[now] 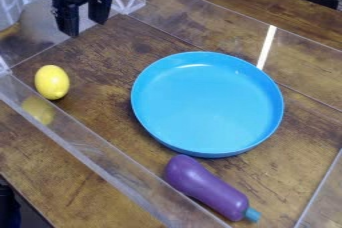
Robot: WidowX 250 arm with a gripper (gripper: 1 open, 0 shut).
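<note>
My gripper [82, 18] hangs at the upper left, dark and open, with nothing seen between its fingers. A yellow lemon-shaped object [52, 82] lies on the wooden floor below it, apart from it, near the left transparent wall. A large blue plate [207, 103] sits right of centre. A purple eggplant with a teal stem [207, 188] lies at the bottom right.
Transparent walls [94, 152] border the wooden work area on the left, back and right. Bare wood [100, 112] lies between the lemon and the plate.
</note>
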